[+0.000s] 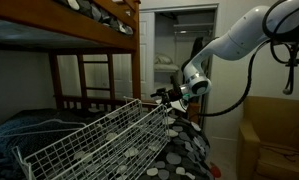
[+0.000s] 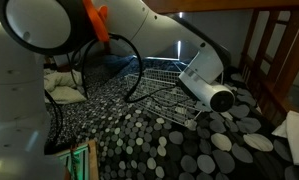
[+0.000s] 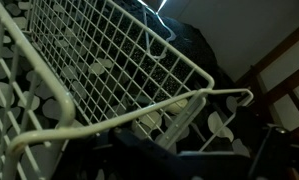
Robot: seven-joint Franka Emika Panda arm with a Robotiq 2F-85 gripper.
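A long white wire basket [image 1: 99, 145] rests on a dark, dotted cover; its wire side also shows in exterior view 2 as a white grid [image 2: 154, 85]. My gripper [image 1: 170, 98] is at the basket's far right end, close to the upper rim. In the wrist view the open gripper has dark fingers [image 3: 251, 130] low in the picture, with a white wire corner of the basket [image 3: 194, 105] reaching in between them. Whether a finger touches the wire I cannot tell. In exterior view 2 the arm hides the fingers.
The dotted cover [image 2: 139, 150] spreads around the basket. A wooden bunk bed [image 1: 89, 40] stands behind and above it at left. At the right is a tan armchair [image 1: 274, 135], and an open closet [image 1: 184, 45] lies behind the arm. A dark cable hangs from the arm.
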